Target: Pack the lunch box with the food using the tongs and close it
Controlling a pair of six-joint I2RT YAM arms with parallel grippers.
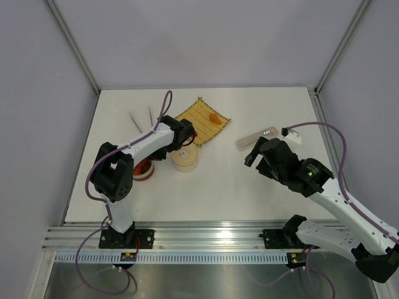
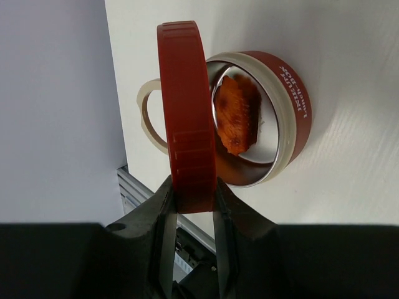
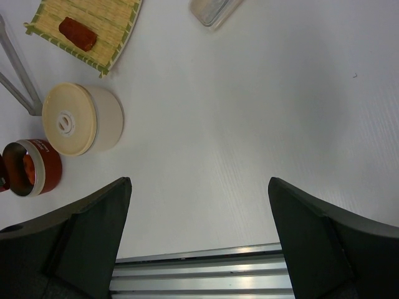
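Observation:
My left gripper is shut on a red lid (image 2: 186,115), held edge-on above the open red lunch box (image 2: 287,99), which has brown food (image 2: 235,118) inside and a cream handle (image 2: 145,118) beside it. A cream lidded container (image 1: 184,159) stands to its right. A bamboo mat (image 1: 203,114) bears food pieces; one is a brown piece (image 3: 78,33). My right gripper is open and empty over the right side of the table.
A clear case (image 1: 257,138) lies at the right of the table. Metal utensils (image 3: 19,67) lie at the back left. The middle and front right of the table are clear.

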